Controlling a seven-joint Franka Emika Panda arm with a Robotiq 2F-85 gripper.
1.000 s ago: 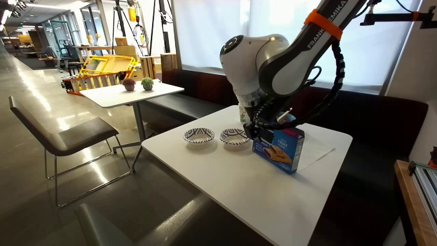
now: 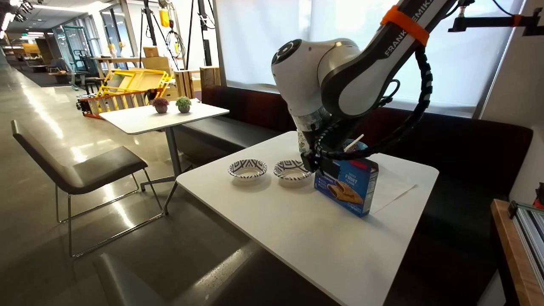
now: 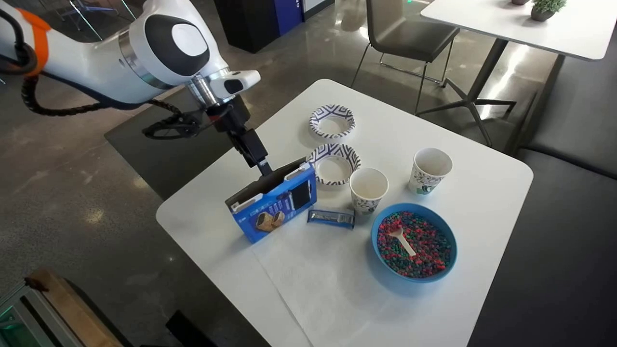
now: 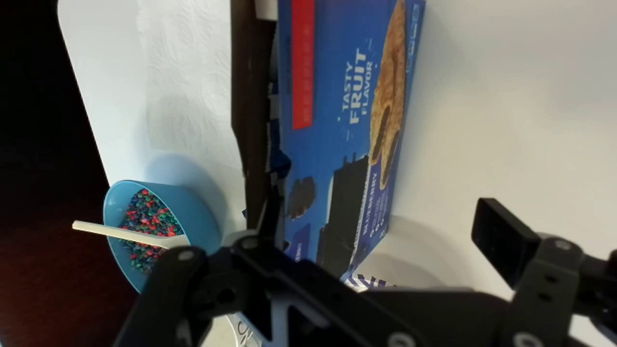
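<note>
A blue fruit-snack box (image 3: 277,207) stands upright on the white table, its top open. Right at its upper edge is my gripper, fingers wide apart. In the wrist view one finger (image 4: 502,240) is out over bare table on the printed side. The opposite finger reaches the box's open top; whether it is inside the opening or touching the cardboard, I cannot tell. A wrapped bar (image 3: 330,217) lies flat on the table near the box's end. Dark blue wrappers seem to show in the opening.
Two patterned paper bowls (image 2: 247,170) and two paper cups (image 3: 368,191) stand close by. A blue bowl (image 3: 377,226) holds colourful bits and a pale spoon (image 3: 403,240). A paper towel (image 3: 324,277) covers part of the table. The front of the table is clear.
My arm has shifted very slightly left in exterior view 1, with the gripper still at the box's top. The box and bowls stay where they were.
</note>
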